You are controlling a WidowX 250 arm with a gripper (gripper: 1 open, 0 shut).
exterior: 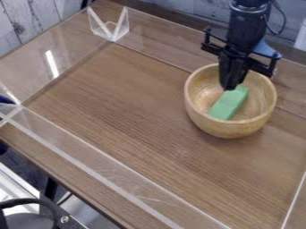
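My black gripper [228, 67] hangs over the back rim of a tan bowl [206, 114] on the right of the table, its tips pointing down. It is shut, and I see nothing clearly held in it. A green block [227, 104] lies inside the bowl, below and in front of the fingertips.
The wooden table [107, 125] is mostly clear on the left and front. A clear plastic piece [110, 22] stands at the back left. Dark robot parts [30, 215] show at the bottom left corner, beyond the table's edge.
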